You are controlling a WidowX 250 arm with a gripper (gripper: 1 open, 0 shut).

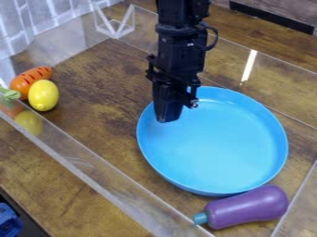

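The black gripper (pixel 169 104) hangs at the top centre, its fingers low over the upper left rim of a large blue plate (pixel 213 144). It looks shut, with nothing visible between the fingertips. Whether it touches the plate is not clear.
A toy carrot (pixel 31 77) and a yellow lemon (pixel 44 95) lie at the left. A purple eggplant (pixel 246 208) lies at the lower right. The wooden surface (pixel 93 143) just left of the plate is bare, between it and the lemon and carrot. A clear barrier edge crosses the lower left.
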